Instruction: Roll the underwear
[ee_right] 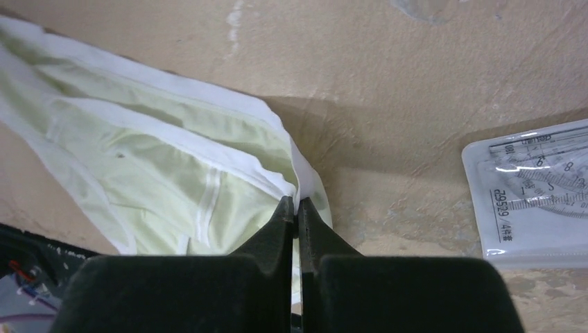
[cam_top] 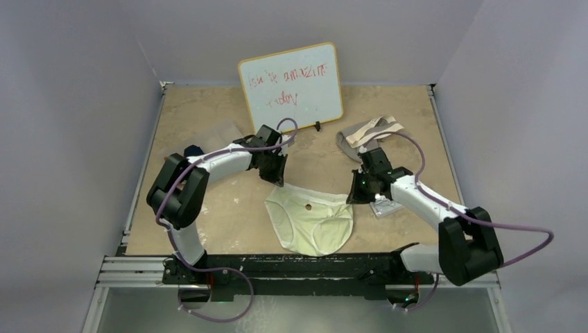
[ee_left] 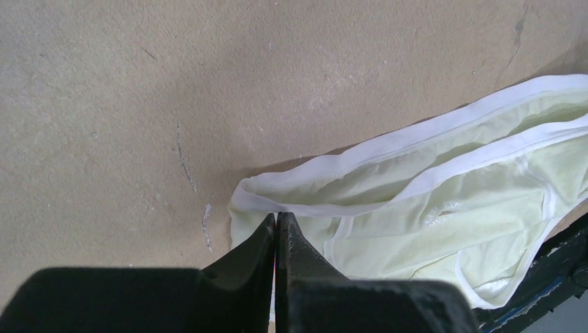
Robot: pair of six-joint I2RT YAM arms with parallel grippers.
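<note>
Pale yellow underwear (cam_top: 308, 225) with a white waistband lies flat at the table's front middle, waistband to the back. My left gripper (cam_top: 280, 183) is shut at its top left corner; in the left wrist view the shut fingertips (ee_left: 267, 229) meet at the band, and whether fabric is between them is unclear. My right gripper (cam_top: 350, 200) is shut at the top right corner; in the right wrist view the band (ee_right: 208, 149) runs into its fingertips, which appear to pinch it.
A whiteboard (cam_top: 291, 87) stands at the back. A grey and cream folded cloth (cam_top: 364, 135) lies back right, a clear ruler pouch (ee_right: 527, 194) right of the underwear, a translucent item (cam_top: 218, 134) behind the left arm. The middle behind the underwear is clear.
</note>
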